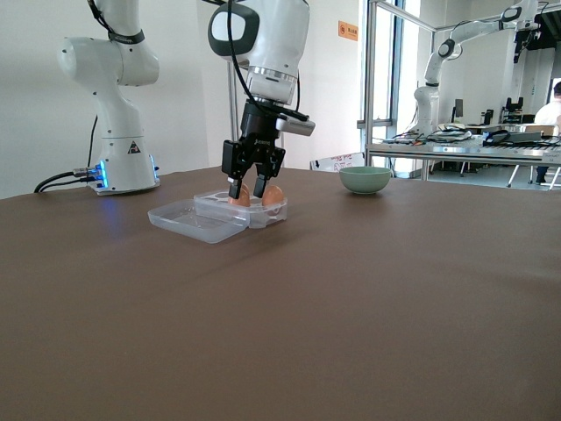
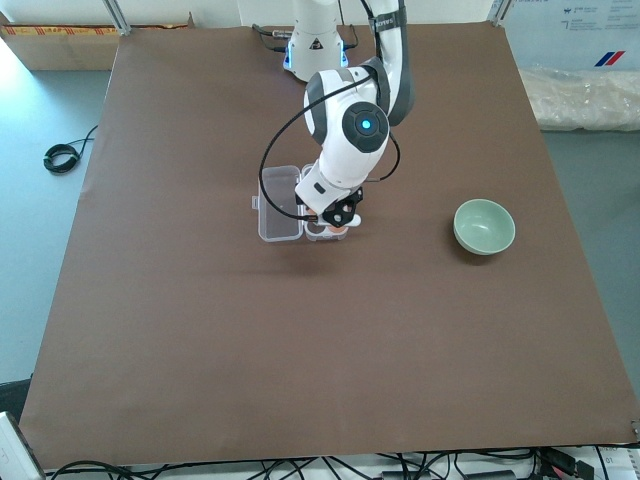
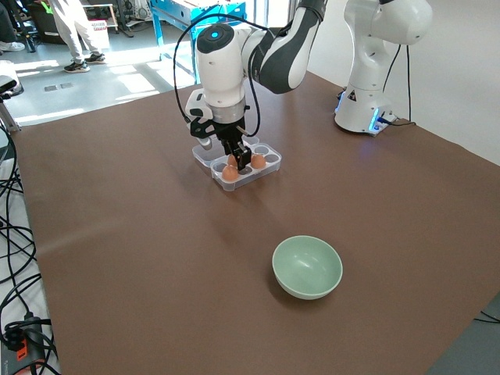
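A clear plastic egg carton (image 3: 250, 176) with its lid (image 1: 197, 224) open holds several brown eggs (image 3: 230, 174). My gripper (image 1: 247, 189) hangs low over the carton, its black fingers apart among the eggs in the top view; whether an egg is between them I cannot tell clearly. The left view mostly hides the fingertips behind the wrist. A pale green bowl (image 2: 484, 227) stands on the brown table apart from the carton, to its right in the left view and in the foreground of the right view (image 3: 307, 267).
The white robot base (image 1: 127, 162) stands at the back of the table (image 2: 330, 350), with cables beside it. The front of the table is bare. Loose cables run along the table's outer edge.
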